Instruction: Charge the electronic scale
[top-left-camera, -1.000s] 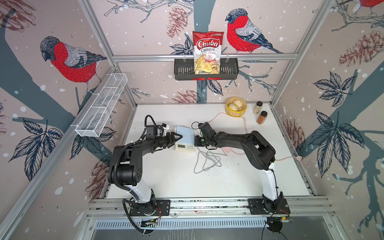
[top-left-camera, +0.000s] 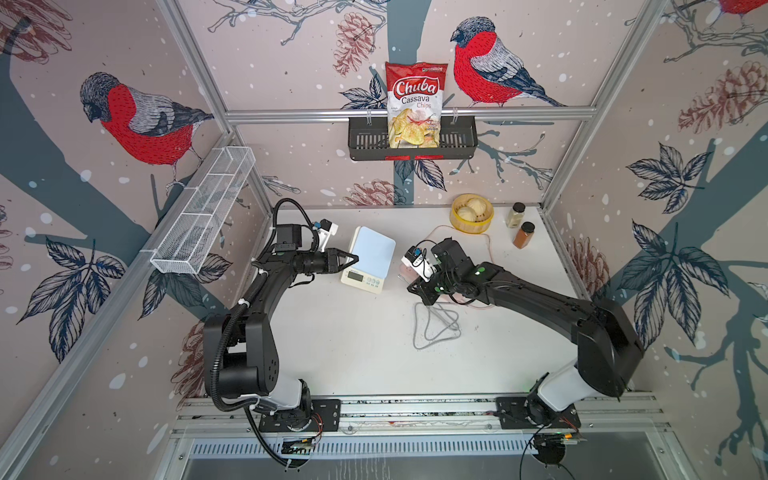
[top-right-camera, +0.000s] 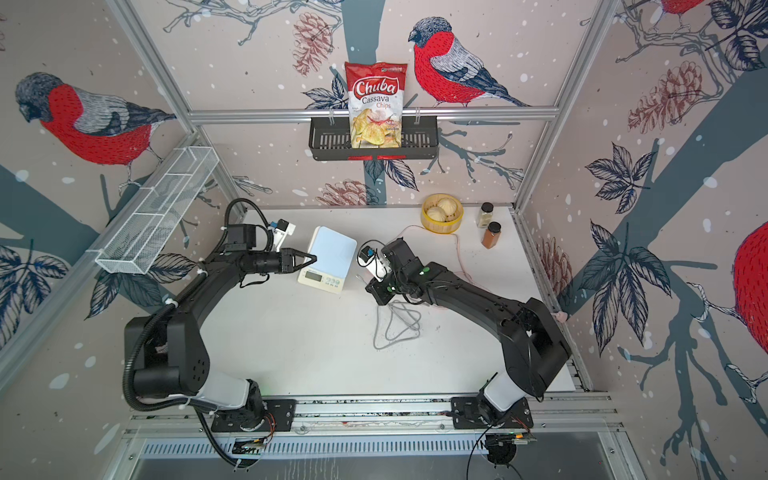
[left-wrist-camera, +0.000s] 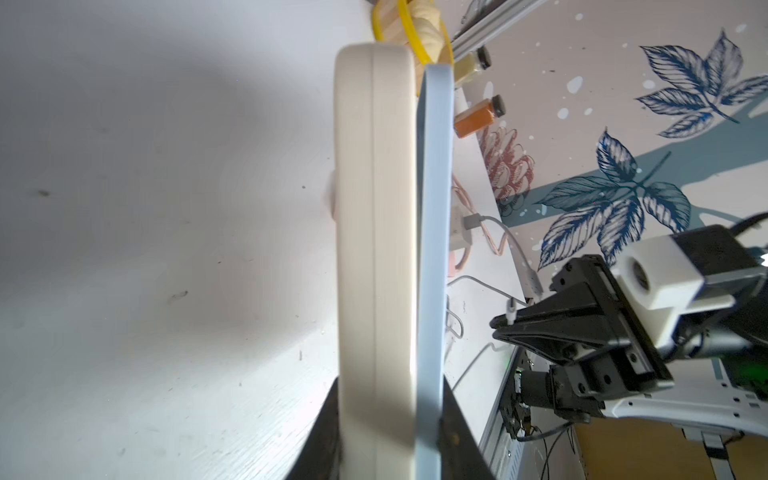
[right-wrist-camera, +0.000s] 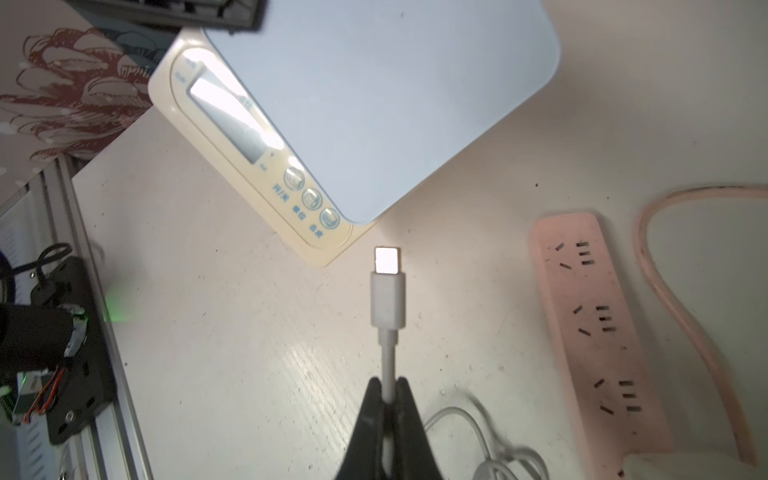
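My left gripper (top-left-camera: 349, 261) is shut on the electronic scale (top-left-camera: 369, 245), which is held tilted up at centre-left, seen edge-on in the left wrist view. Its cream body with display and buttons and pale blue plate show in the right wrist view. My right gripper is shut on a grey charging cable (right-wrist-camera: 388, 352), its plug (right-wrist-camera: 388, 296) pointing toward the scale from a short distance in that view. I cannot tell where the scale's port is.
A pink power strip (right-wrist-camera: 586, 312) lies under the right arm, with looped grey cord beside it. A yellow basket (top-left-camera: 485, 220) and two jars (top-left-camera: 524, 234) stand at the back right. The front left is clear.
My left gripper has risen with the scale, tilting it. The right arm has swung toward the front and right, away from the scale, cable still held.
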